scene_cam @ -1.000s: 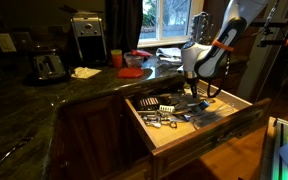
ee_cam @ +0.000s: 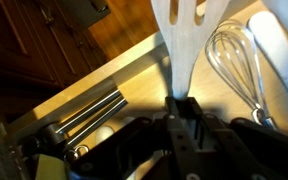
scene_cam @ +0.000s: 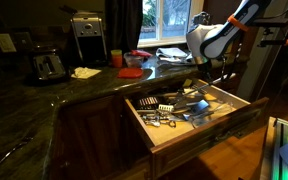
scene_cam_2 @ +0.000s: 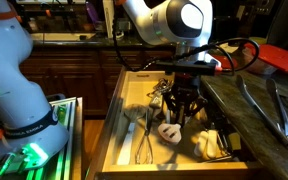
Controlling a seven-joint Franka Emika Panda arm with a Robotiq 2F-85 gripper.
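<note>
A pale slotted utensil (ee_cam: 187, 45) rises from my gripper in the wrist view, its narrow neck pinched between the dark fingers. The fingers are shut on it. Exterior view 2 shows a pale slotted head (scene_cam_2: 169, 132) just below the gripper, over the open drawer (scene_cam_2: 112, 150). In exterior view 1 the white arm (scene_cam: 200, 42) reaches over the back right of the drawer, where the dark fingers blend into the background.
A whisk (ee_cam: 234, 60) lies beside the held utensil in the wrist view. Metal utensils (ee_cam: 92, 118) lie on the other side. Several more fill the drawer. In exterior view 1, a dark counter (scene_cam: 94, 85) runs behind it, with a red container (scene_cam: 130, 72) on top.
In exterior view 1 the arm has risen and shifted slightly right, away from the drawer's contents. The drawer and the counter objects look unmoved.
</note>
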